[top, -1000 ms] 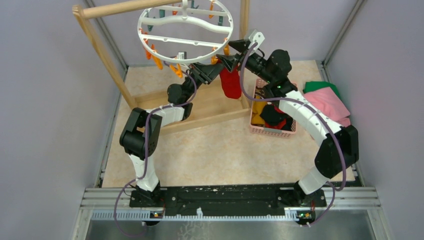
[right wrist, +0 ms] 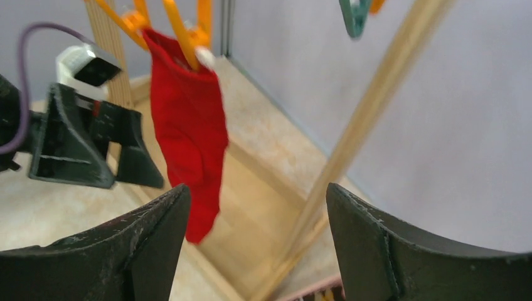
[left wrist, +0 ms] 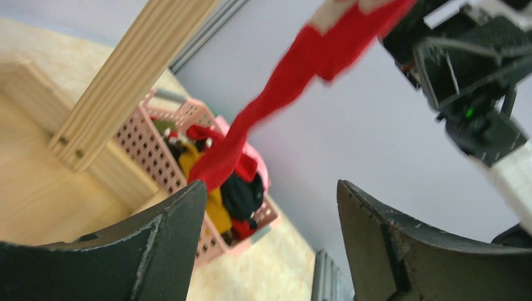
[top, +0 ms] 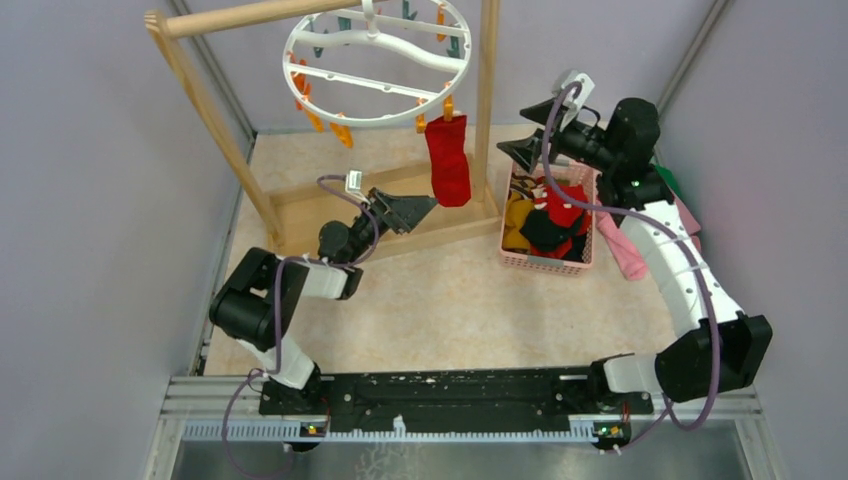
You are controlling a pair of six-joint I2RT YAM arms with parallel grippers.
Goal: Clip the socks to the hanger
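A red sock (top: 449, 165) hangs from orange clips (top: 448, 107) at the front right of the white round hanger (top: 375, 119). In the right wrist view the sock (right wrist: 188, 135) hangs free below the clips; the left wrist view shows it blurred (left wrist: 282, 81). My left gripper (top: 425, 208) is beside the sock's lower left, apart from it; in its wrist view the fingers (left wrist: 169, 238) stand wide apart and empty. Up and to the right of the sock, above the basket, my right gripper (top: 512, 130) is open, with nothing between its fingers.
A pink basket (top: 545, 264) of mixed socks stands right of the wooden frame (top: 486, 100). Pink cloth (top: 625, 250) lies partly behind the right arm. Other clips along the hanger hold nothing visible. The front table area (top: 440, 310) is clear.
Both grippers have drawn away from the clipped sock, the left one down and leftward, the right one rightward. The sock stays hanging and has swung.
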